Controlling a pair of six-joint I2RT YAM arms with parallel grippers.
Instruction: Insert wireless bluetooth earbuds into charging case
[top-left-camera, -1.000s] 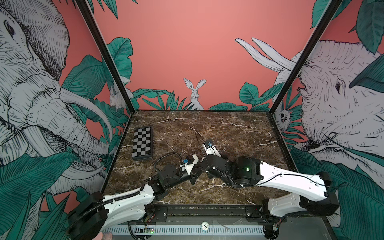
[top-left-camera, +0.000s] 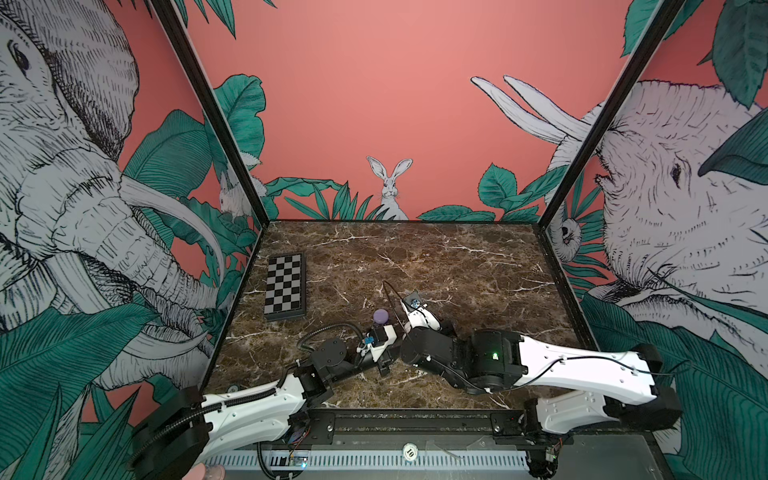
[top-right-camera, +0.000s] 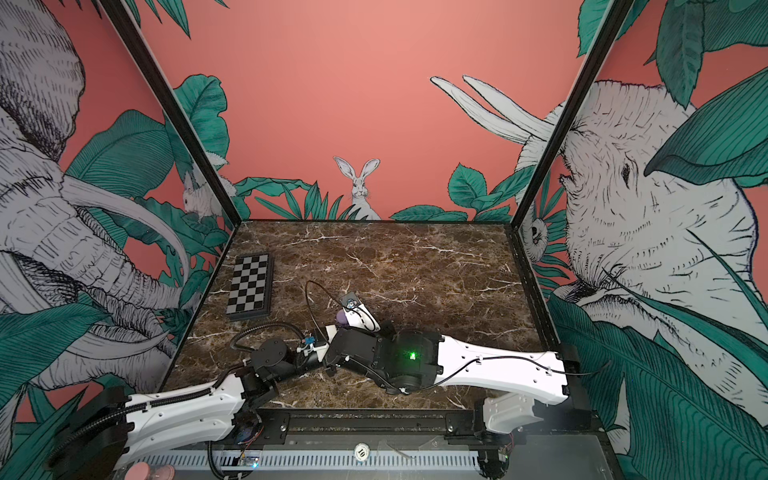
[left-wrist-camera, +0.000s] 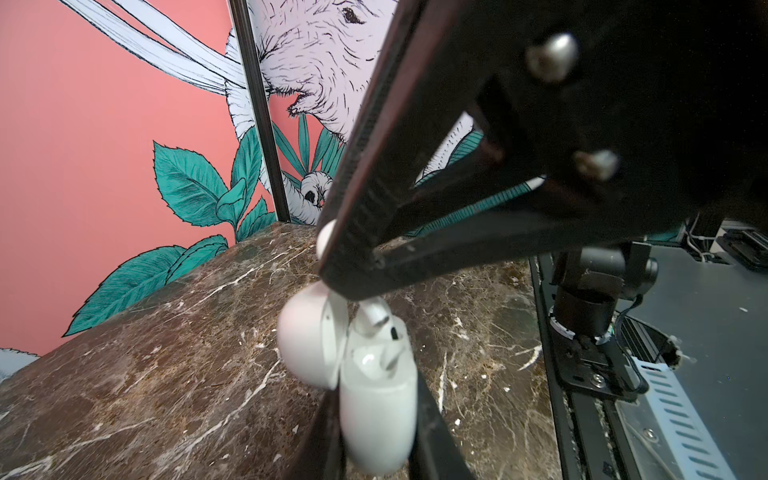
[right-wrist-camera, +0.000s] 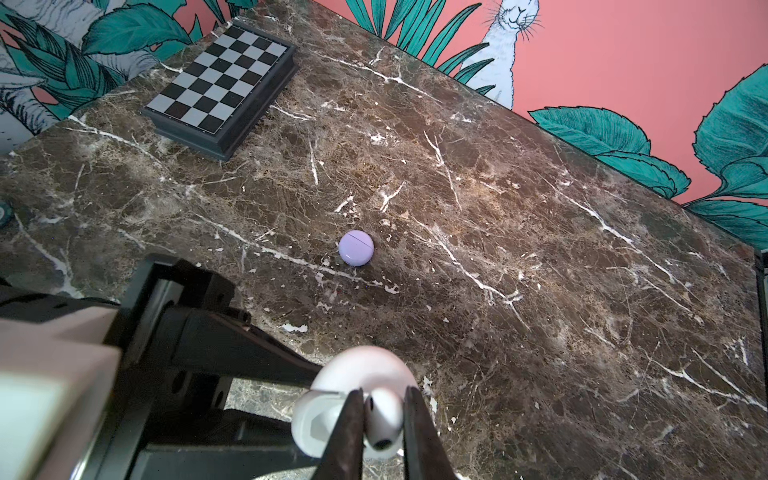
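Note:
In the left wrist view, the white charging case (left-wrist-camera: 376, 416) stands with lid (left-wrist-camera: 308, 336) open, held in my left gripper, whose fingers show at the bottom behind it. My right gripper's dark frame reaches over it from the upper right, close above the case. In the right wrist view, my right gripper is shut over the case (right-wrist-camera: 360, 364); a small white piece shows at its fingertips, and whether it is held is unclear. Both overhead views show the grippers meeting at the front middle, mostly hidden by the right arm.
A checkered board (top-left-camera: 284, 284) lies at the back left. A small purple disc (right-wrist-camera: 356, 248) lies on the marble table (right-wrist-camera: 560, 320) just beyond the grippers. The back and right of the table are otherwise clear.
Over the last second both arms have shifted slightly downward in the top left view, the right arm more, uncovering the purple disc. The grippers remain together.

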